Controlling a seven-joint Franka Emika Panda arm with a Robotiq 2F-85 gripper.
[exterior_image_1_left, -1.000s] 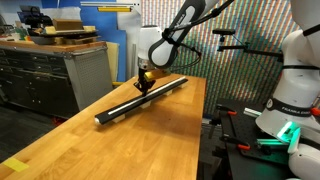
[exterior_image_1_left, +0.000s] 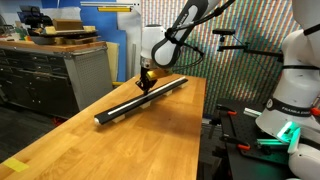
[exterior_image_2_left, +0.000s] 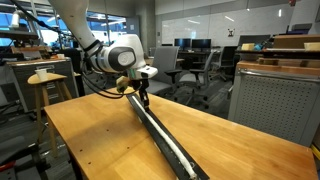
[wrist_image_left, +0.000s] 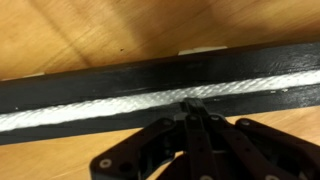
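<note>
A white braided rope (wrist_image_left: 120, 104) runs lengthwise along a long black channel (wrist_image_left: 95, 82), which lies on the wooden table. In the wrist view my gripper is shut, its fingertips over the rope near the channel's lower wall. No rope shows clearly pinched between the fingers, and their tips are partly hidden by the gripper body. From the side, the gripper (exterior_image_1_left: 143, 84) points down at the channel (exterior_image_1_left: 125, 107) around its middle. The other exterior view has the channel (exterior_image_2_left: 172, 143) stretching towards the camera, with my gripper (exterior_image_2_left: 144, 104) at its farther part.
Bare wooden table (exterior_image_1_left: 130, 150) lies open on the near side of the channel. A grey cabinet (exterior_image_1_left: 75, 75) stands beyond the table's far edge. A stool (exterior_image_2_left: 45, 85) and office chairs (exterior_image_2_left: 195, 70) are in the background.
</note>
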